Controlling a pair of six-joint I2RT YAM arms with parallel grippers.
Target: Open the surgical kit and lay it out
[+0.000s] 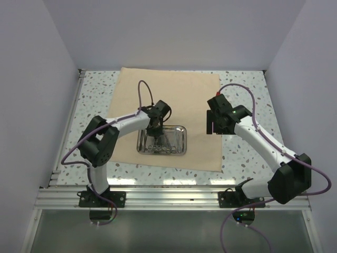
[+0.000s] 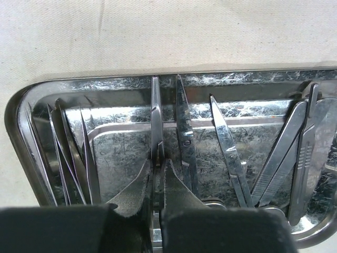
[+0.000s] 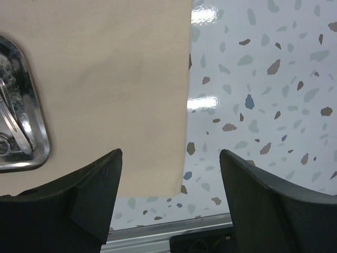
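The metal tray [image 1: 185, 138] lies on the cloth with several instruments in it. My left gripper points down into it, its fingers shut on a slim, pointed instrument [image 2: 156, 113] that looks like scissors. Whether that instrument is clear of the tray floor, I cannot tell. Just right of it lie another pointed pair of scissors [image 2: 185, 132] and a third one [image 2: 229, 147]. Tweezers [image 2: 68, 153] stand at the left end, and flat handles [image 2: 304, 153] lie at the right end. My right gripper is open above the cloth's right edge, nothing between its fingers.
A beige cloth [image 1: 179, 89] covers the middle of the speckled table [image 1: 247, 153]. Its upper part and the strip right of the tray are bare. Speckled tabletop is free on both sides.
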